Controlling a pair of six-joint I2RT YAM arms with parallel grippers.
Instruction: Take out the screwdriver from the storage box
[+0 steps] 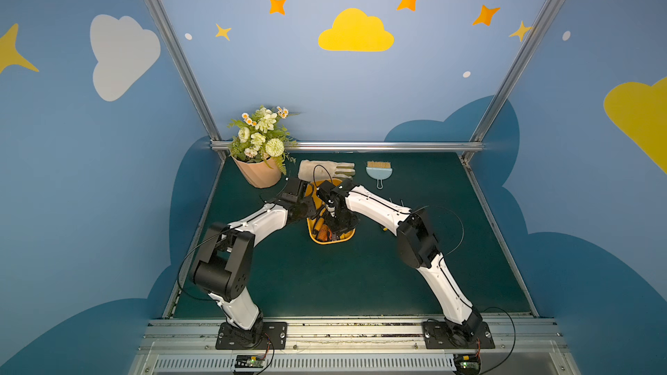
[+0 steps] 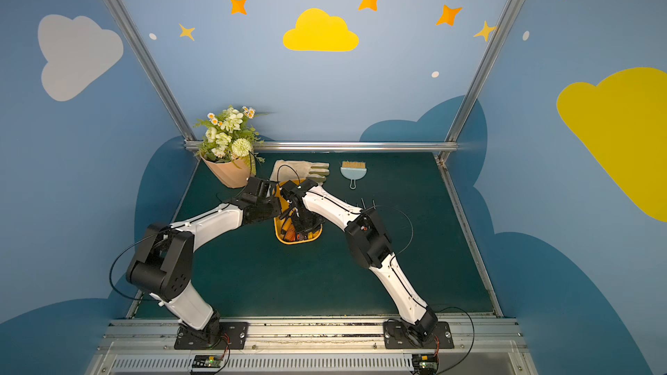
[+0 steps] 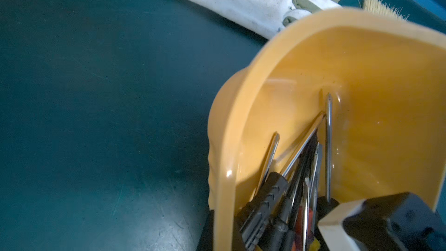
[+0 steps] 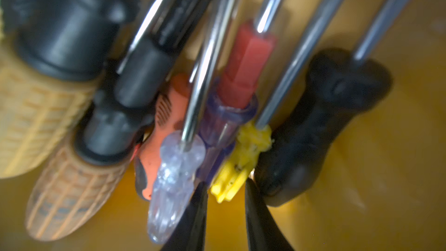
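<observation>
The yellow storage box (image 1: pixel 330 242) stands mid-table, holding several screwdrivers. At its left rim (image 3: pixel 226 176), my left gripper is shut, with the thin wall between its dark fingers. My right gripper points down inside the box, open. Just beyond its fingertips lies a yellow screwdriver handle (image 4: pixel 237 167), not gripped. To the left of that are a clear handle (image 4: pixel 174 181), a red and purple one (image 4: pixel 244 65) and an orange one (image 4: pixel 167 125); a black handle (image 4: pixel 316 130) lies to the right.
Two ribbed tan handles (image 4: pixel 76 186) fill the box's left side. Behind it lie a white glove (image 1: pixel 319 169) and a blue brush (image 1: pixel 379 172); a flower pot (image 1: pixel 258 172) stands back left. Thin shafts (image 2: pixel 362 202) show behind the right arm. The front table is clear.
</observation>
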